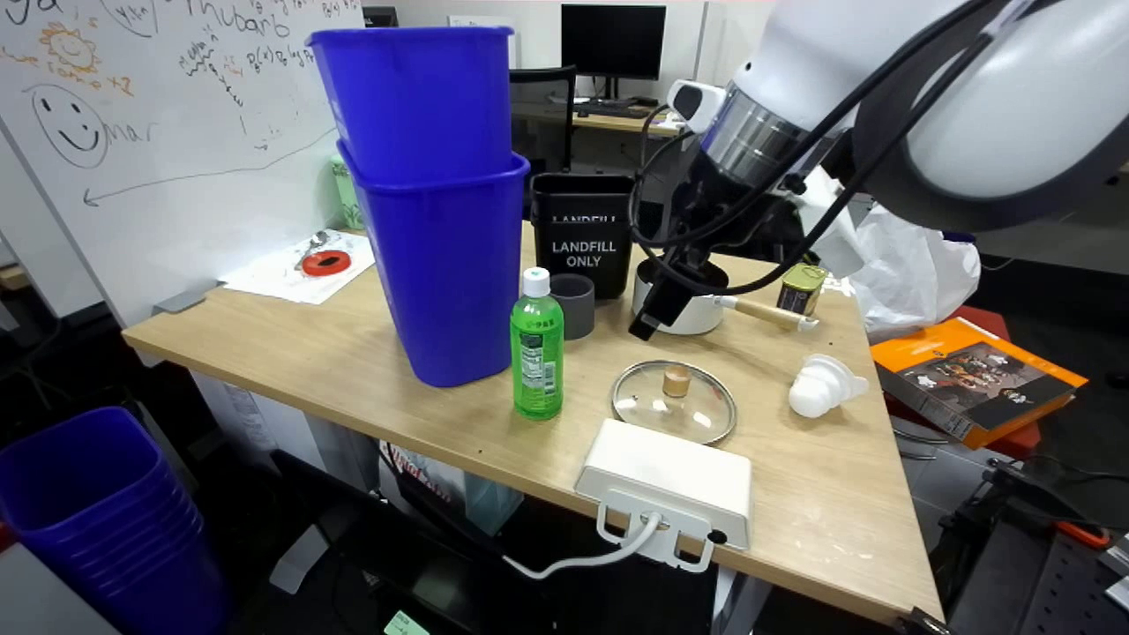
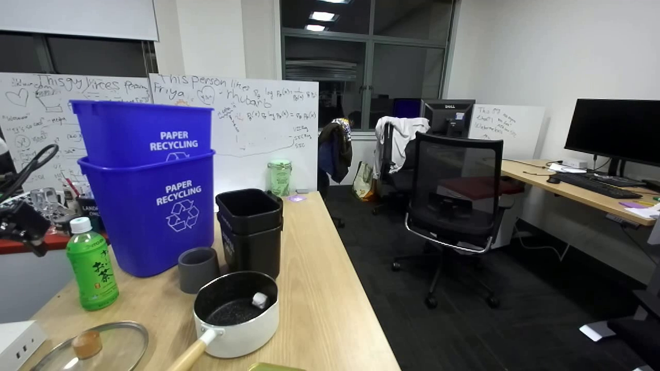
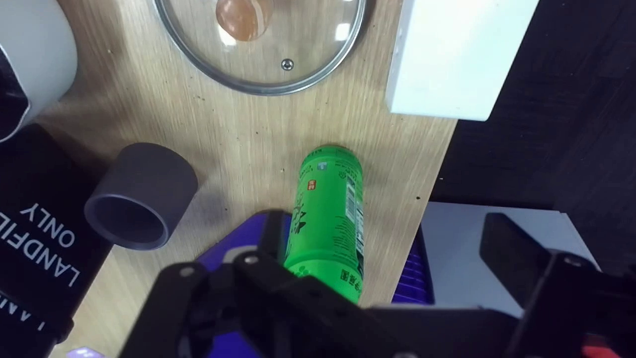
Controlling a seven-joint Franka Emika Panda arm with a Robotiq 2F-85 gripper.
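Note:
A green bottle [image 1: 537, 358] with a white cap stands upright near the table's front edge. My gripper is open, its dark fingers spread wide with nothing held. In the wrist view the bottle [image 3: 328, 221] shows between them, closer to the left finger. From exterior view 1, the gripper [image 1: 647, 326] hangs to the right of the bottle, apart from it, and covers part of a white pot [image 1: 693, 316]. Inside the pot, a small white object [image 2: 260, 300] shows in exterior view 2. The glass lid [image 3: 262, 89] with a wooden knob lies flat on the table.
Stacked blue recycling bins [image 1: 439, 275] rise behind the bottle. A grey cup [image 1: 574, 307] stands beside the black landfill bins [image 1: 585, 249]. A white power box [image 1: 667, 476] sits at the front edge. On the right lie a white plastic piece [image 1: 823, 386] and a tin [image 1: 801, 287].

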